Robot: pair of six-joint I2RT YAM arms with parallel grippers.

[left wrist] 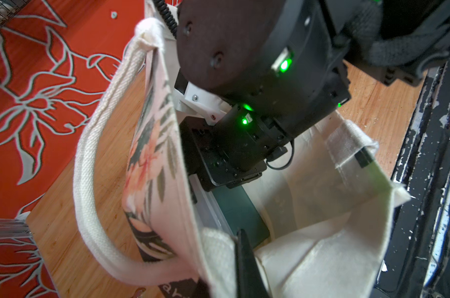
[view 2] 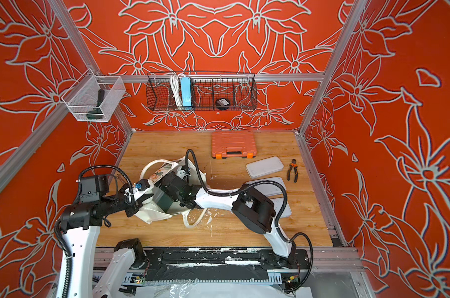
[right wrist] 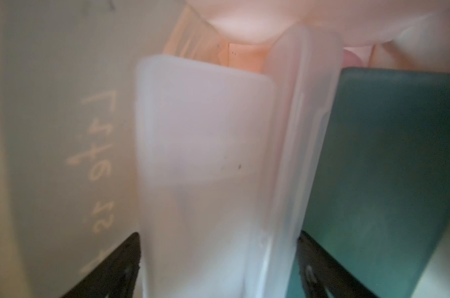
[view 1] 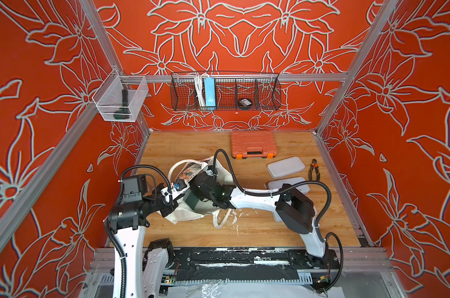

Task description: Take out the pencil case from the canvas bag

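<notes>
The canvas bag [left wrist: 155, 188] stands open at the table's left-front, cream inside with a floral panel and rope handles. My left gripper [view 1: 177, 198] is at the bag's left rim, shut against the fabric; what is between its fingertips is unclear. My right gripper is down inside the bag, part open, its fingers on either side of a translucent white case [right wrist: 205, 149]. A dark green flat item [right wrist: 378, 164] lies beside that case. Whether the fingers touch the case is blurred.
An orange toolbox [view 1: 253, 144] lies at the back. Pliers [view 1: 314, 169] and white cases [view 1: 285, 167] lie to the right, partly under the right arm. A wire basket [view 1: 225, 92] hangs on the back wall. The back left of the table is clear.
</notes>
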